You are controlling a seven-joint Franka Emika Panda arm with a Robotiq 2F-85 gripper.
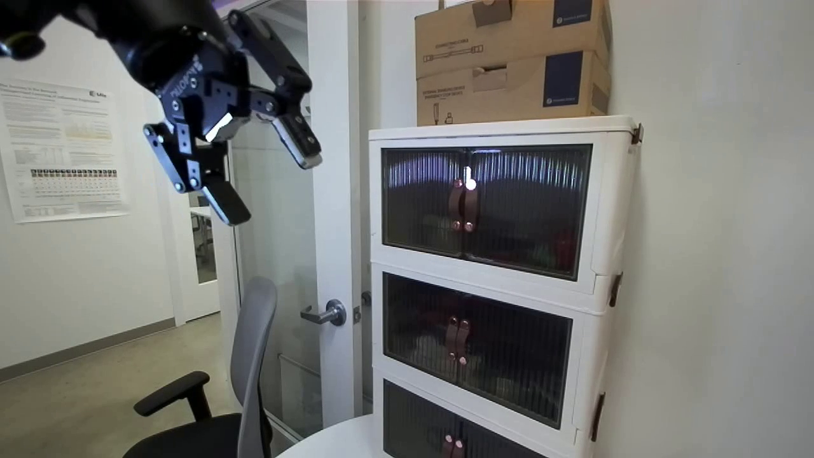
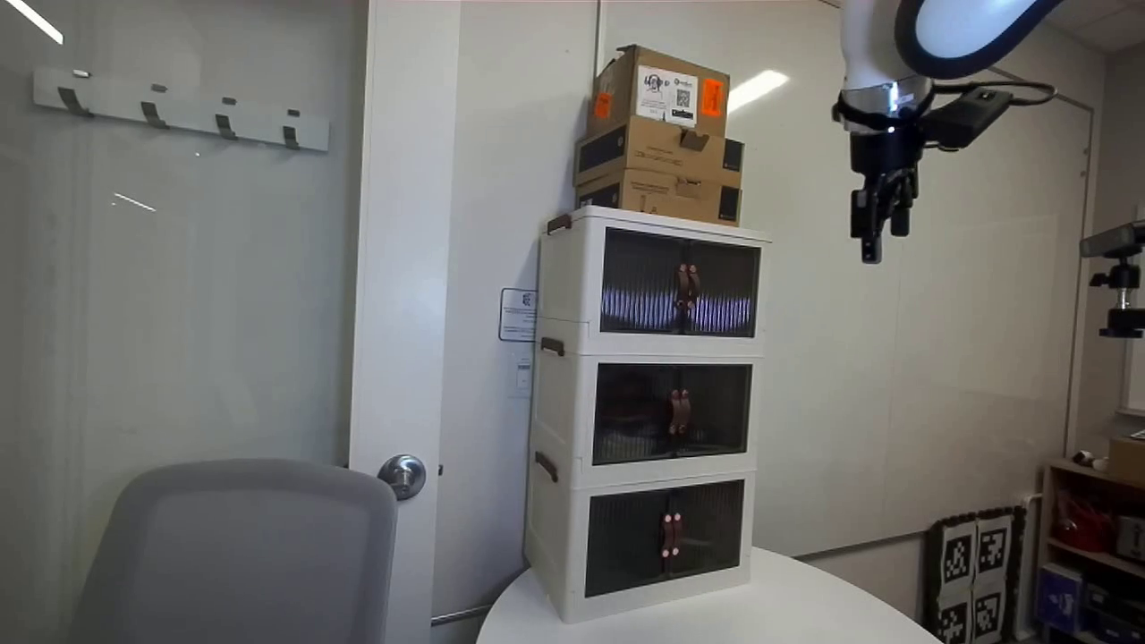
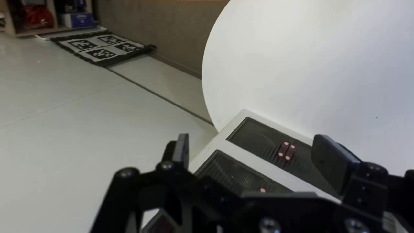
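My gripper [image 1: 272,188] is open and empty, held in the air at about the height of the cabinet's top section. In the second exterior view the gripper [image 2: 882,247] hangs to the right of the white stacked cabinet [image 2: 564,413], well apart from it. The cabinet has three sections with dark ribbed double doors, all closed. Paired brown strap handles [image 1: 463,206] sit at the middle of the top doors; the middle section's handles [image 2: 679,412] look alike. In the wrist view the fingers [image 3: 334,163] stand wide apart, with the lower handles [image 3: 286,151] visible beyond them.
Cardboard boxes [image 2: 660,150] are stacked on the cabinet. It stands on a round white table [image 2: 816,606]. A grey chair [image 2: 236,558] and a glass door with a lever handle [image 1: 324,313] are to its left. Open air surrounds the gripper.
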